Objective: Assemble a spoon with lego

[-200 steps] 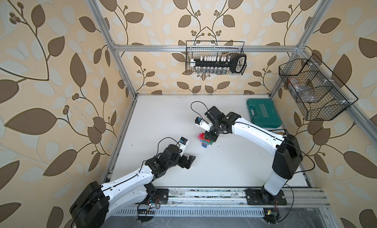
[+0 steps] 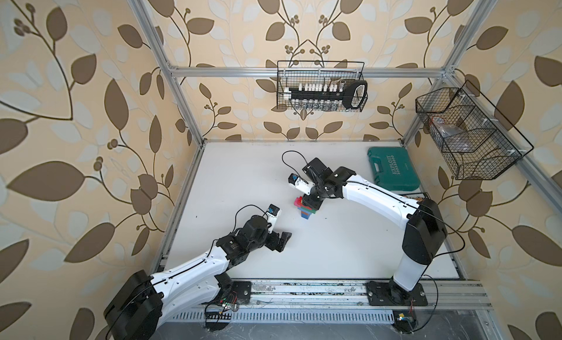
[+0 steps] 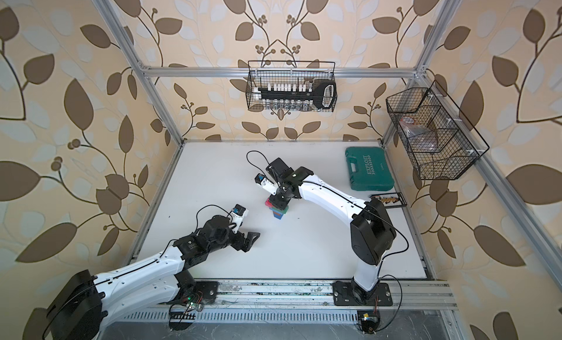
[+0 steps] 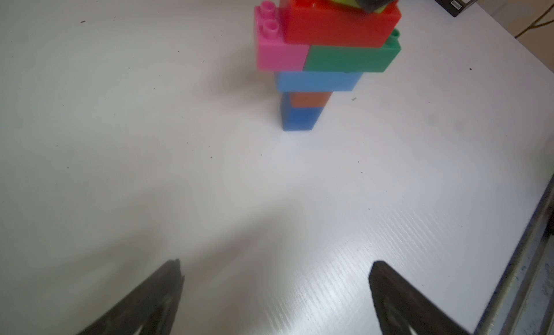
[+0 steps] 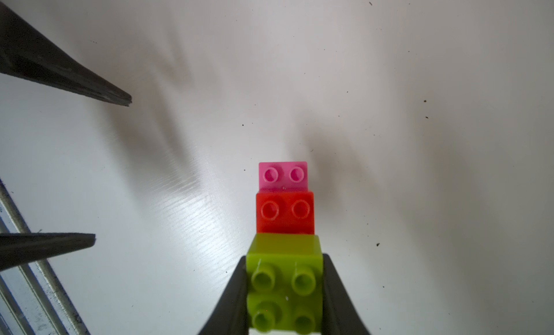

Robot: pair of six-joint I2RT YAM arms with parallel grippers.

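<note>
A stepped stack of bricks stands in the middle of the table: a dark blue brick (image 4: 301, 118) at the bottom, then an orange brick (image 4: 310, 99), a light blue brick (image 4: 317, 81), a pink brick (image 4: 281, 55) beside a green brick (image 4: 352, 58), and a red brick (image 4: 340, 26) above them. Topmost is a lime brick (image 5: 284, 283), over part of the red one; my right gripper is shut on its sides. Whether lime and red are fully pressed together cannot be told. Toward the front left, my left gripper is open and empty, apart from the stack.
At the back right lies a green case (image 2: 393, 168), with a small dark tray (image 3: 388, 200) in front of it. Wire baskets (image 2: 320, 88) hang on the wall. Bare white table (image 2: 246, 164) surrounds the stack.
My right gripper has shifted very slightly to the left. The left arm stays where it was, and the stack looks almost unmoved.
</note>
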